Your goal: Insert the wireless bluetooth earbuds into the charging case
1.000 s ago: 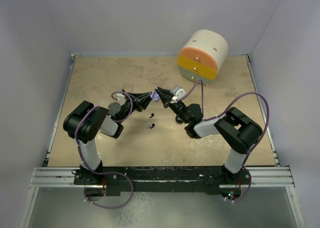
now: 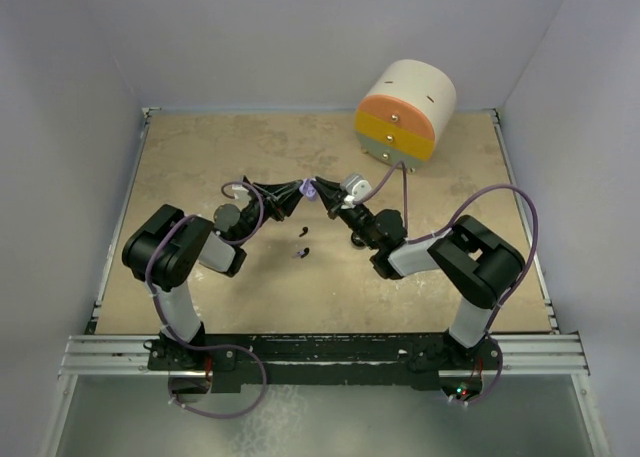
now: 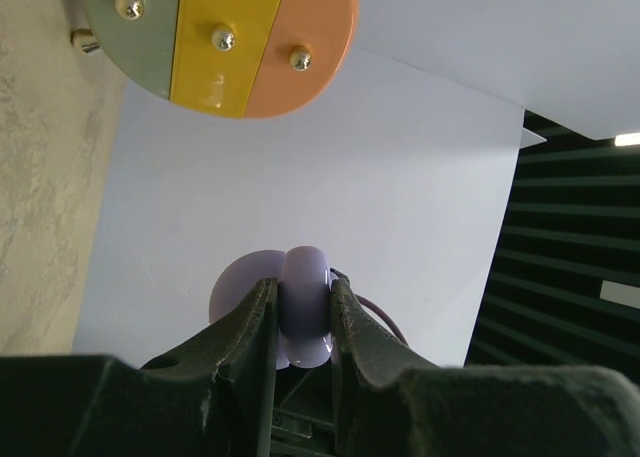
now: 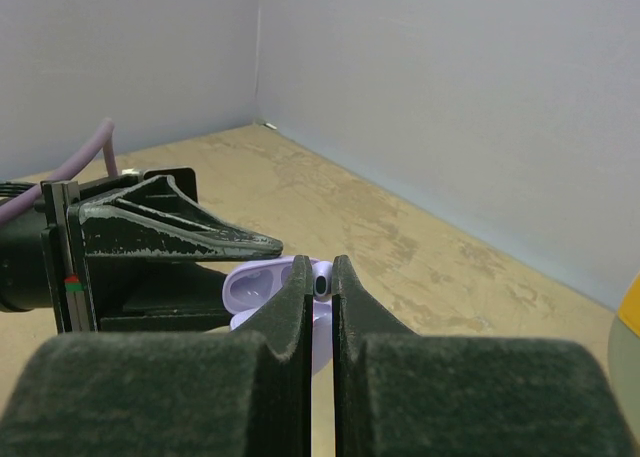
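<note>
The pale lilac charging case is raised between my two grippers near mid-table, held by my left gripper, which is shut on it. In the right wrist view the case shows its cavities. My right gripper is shut on a small earbud, lilac and dark, at the case's opening; how far inside it sits I cannot tell. Small dark pieces lie on the table below, one with lilac on it.
A cylindrical cabinet with green, yellow and orange drawers stands at the back right. A dark round object is partly under the right arm. The back left of the table is clear.
The left arm has shifted very slightly leftward over the last second. The right arm looks almost unchanged.
</note>
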